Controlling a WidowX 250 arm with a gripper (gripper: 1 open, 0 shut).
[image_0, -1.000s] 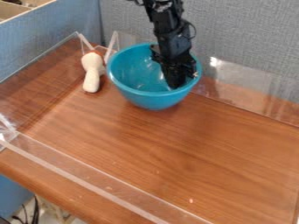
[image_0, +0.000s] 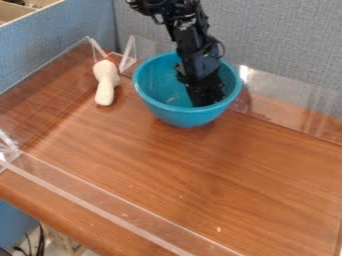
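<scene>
A blue plastic bowl (image_0: 167, 105) stands at the back of the wooden table. The black arm reaches down from the top, and its gripper (image_0: 206, 92) is down inside the bowl, toward its right side. The fingertips are dark and partly hidden by the rim; no object shows between them. To the left of the bowl lies a pale wooden pin-shaped toy (image_0: 104, 85), with clear plastic around it.
The wooden table (image_0: 201, 200) is bare across the front and right. Grey padded walls (image_0: 287, 45) bound it at back and left, with clear plastic strips along the edges.
The bowl has shifted and tilted slightly over the last second. The gripper has stayed inside it, with small movements of the arm.
</scene>
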